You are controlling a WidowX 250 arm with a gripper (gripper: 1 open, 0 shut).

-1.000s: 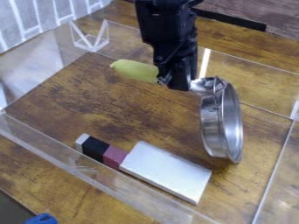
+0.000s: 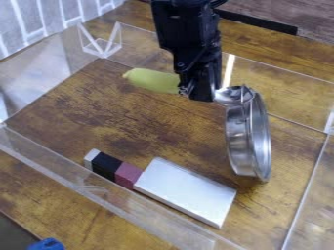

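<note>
My black gripper [image 2: 200, 83] hangs at the top centre, shut on the handle of a steel pan [image 2: 248, 137], which is held on edge with its round body on the right. The handle's light green end [image 2: 152, 80] sticks out to the left of the fingers. The fingertips are partly hidden.
A cleaver-like object [image 2: 183, 189] with a steel blade and black and maroon handle lies at the front. Clear plastic walls [image 2: 104, 203] border the wooden surface [image 2: 92, 117], whose left and middle are clear. A blue object [image 2: 46, 244] is at the bottom left corner.
</note>
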